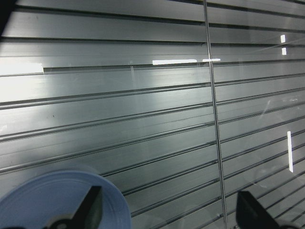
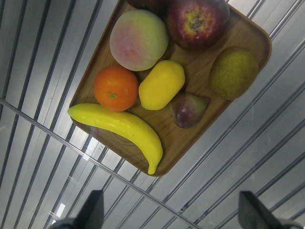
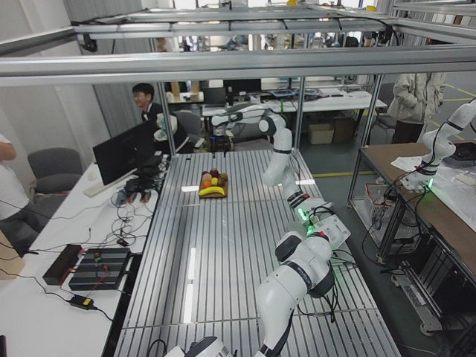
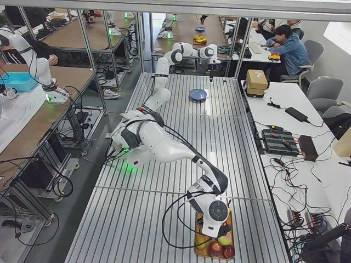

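Note:
A wooden tray (image 2: pixel 119 136) holds a banana (image 2: pixel 128 129), orange (image 2: pixel 116 88), lemon (image 2: pixel 161 85), peach (image 2: pixel 139 39), fig (image 2: pixel 188 109), kiwi (image 2: pixel 234 72) and red apples (image 2: pixel 197 24). My right gripper hangs above the tray's banana side, its fingertips apart with nothing between them. A blue plate (image 4: pixel 198 94) lies at the far end of the table in the camera right view. My left gripper is open above the table beside that plate (image 1: pixel 57 191), whose rim shows at the lower left of the left wrist view.
The slatted metal table (image 3: pixel 216 260) is mostly clear between tray and plate. A side desk (image 4: pixel 296 104) with boxes, electronics and cables runs along one edge. Metal frame posts and rails surround the table, and black cables hang from the arms.

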